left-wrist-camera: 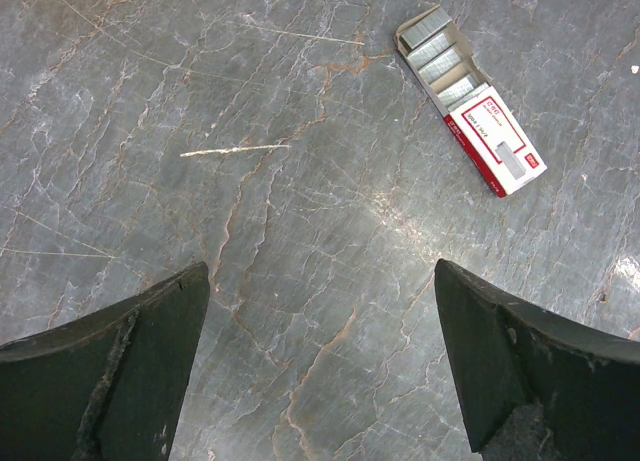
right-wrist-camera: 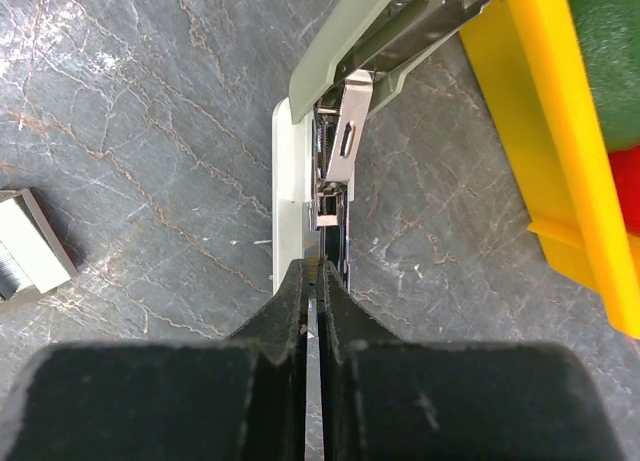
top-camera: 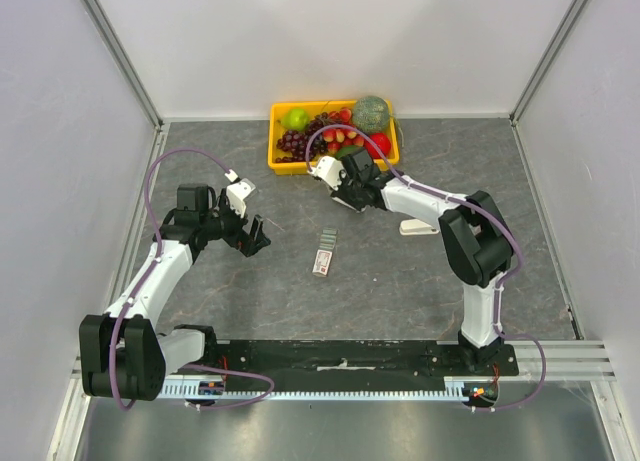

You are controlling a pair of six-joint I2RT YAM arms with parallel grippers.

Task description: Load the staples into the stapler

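A white stapler (right-wrist-camera: pixel 292 191) lies in front of the yellow fruit bin, its pale green top (right-wrist-camera: pixel 335 36) swung up, exposing the metal channel. Over that channel my right gripper is shut on what looks like a thin strip of staples, mostly hidden by the fingers. The red-and-white staple box (left-wrist-camera: pixel 492 141) is open on the table in the left wrist view, with staple strips inside. My left gripper hangs open to the left of the box (top-camera: pixel 323 259), nothing between its fingers.
The yellow bin (top-camera: pixel 280 154) of fruit stands along the back wall. A white object (top-camera: pixel 419 227) lies right of centre, by the right arm. The middle and front of the table are largely clear.
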